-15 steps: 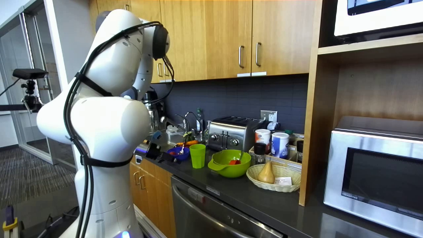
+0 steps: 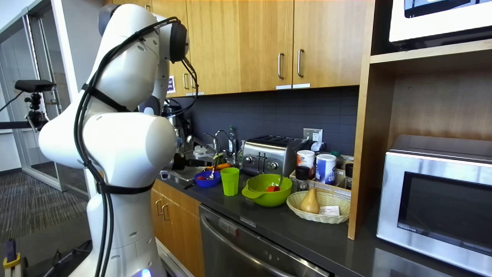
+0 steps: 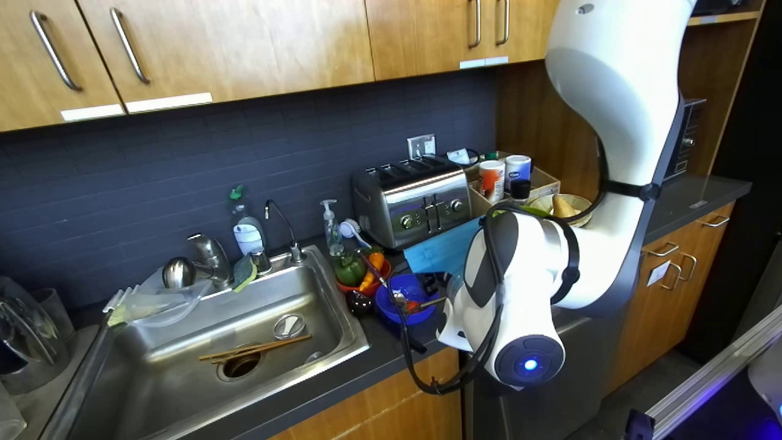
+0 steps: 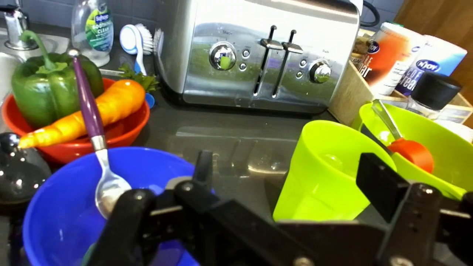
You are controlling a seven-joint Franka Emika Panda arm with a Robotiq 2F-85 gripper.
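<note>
My gripper stands open, its two black fingers wide apart with nothing held between them. In the wrist view a blue bowl (image 4: 57, 208) holding a metal spoon with a purple handle (image 4: 87, 97) lies by the left finger. Beyond the fingers, toward the right one, a lime green cup (image 4: 317, 190) stands upright on the counter. Farther right is a green bowl (image 4: 448, 155) with a red-orange scoop (image 4: 413, 153) in it. A red bowl (image 4: 133, 122) at the left carries a green pepper (image 4: 55, 88) and an orange carrot (image 4: 119, 104).
A steel toaster (image 4: 261, 57) backs the scene. The sink (image 3: 168, 352) lies left of the bowls, with chopsticks (image 3: 256, 349) inside. In exterior view 1, a wicker basket (image 2: 334, 201) with a gourd (image 2: 310, 202) sits right of the green bowl. Bare counter separates toaster and blue bowl.
My gripper has risen from low by the blue bowl and now points more level along the counter. The upper arm has shifted slightly left in exterior view 1. The cup and bowls look unmoved.
</note>
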